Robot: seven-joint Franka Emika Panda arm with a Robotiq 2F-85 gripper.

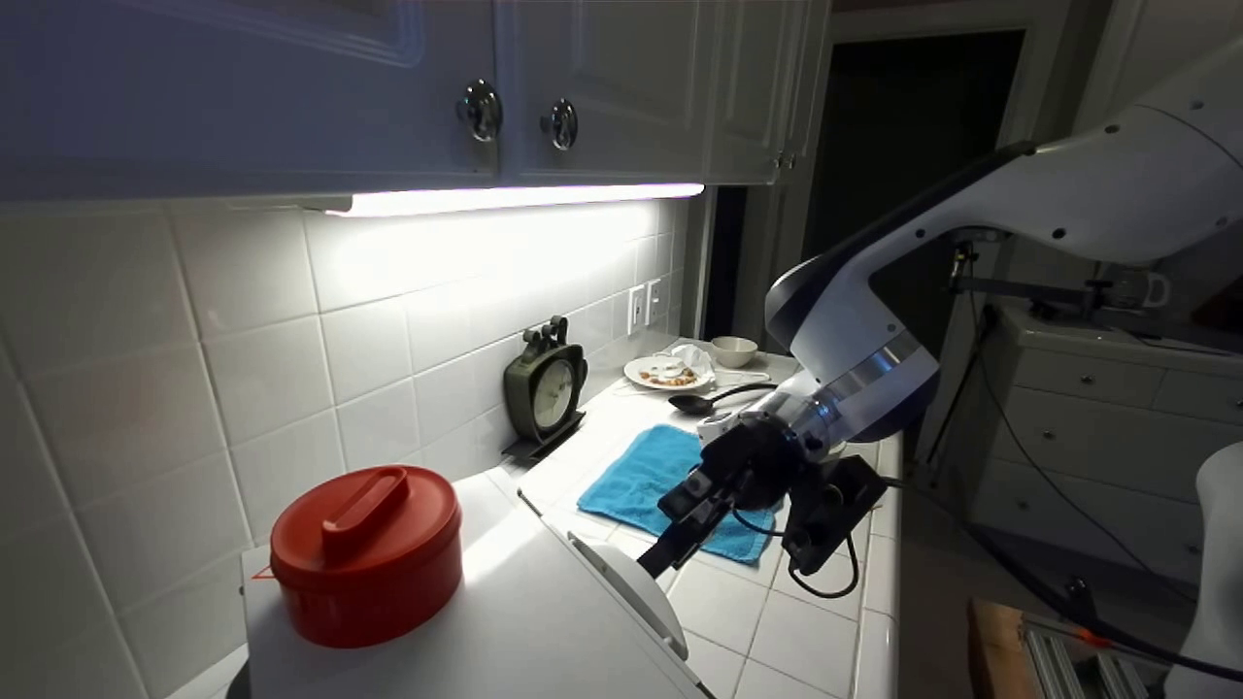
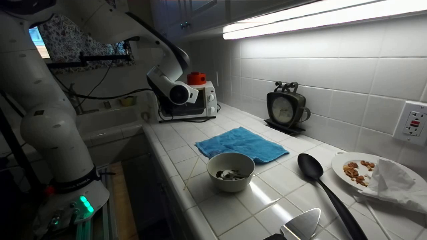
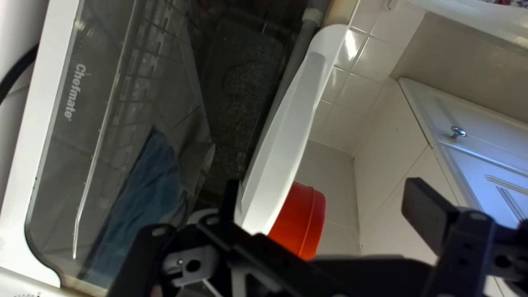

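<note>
A white toaster oven (image 2: pixel 211 104) stands on the counter with its glass door (image 3: pixel 104 143) closed. Along the top of the door runs a curved white handle (image 3: pixel 292 133). My gripper (image 1: pixel 672 526) is open at the oven front. In the wrist view its left fingertip (image 3: pixel 230 198) appears close against the door side of the handle, while the right fingertip (image 3: pixel 428 208) stands well away over the oven top. Whether the finger touches the handle, I cannot tell. In exterior view 2 the arm hides the fingers.
A red lidded pot (image 1: pixel 367 559) sits on the oven top (image 1: pixel 501 629). Beyond lie a blue towel (image 2: pixel 242 144), a bowl (image 2: pixel 231 172), a black spoon (image 2: pixel 310 166), a plate of nuts (image 2: pixel 340 162) and a clock (image 2: pixel 285 108). Cabinets (image 1: pixel 606 70) hang above the counter.
</note>
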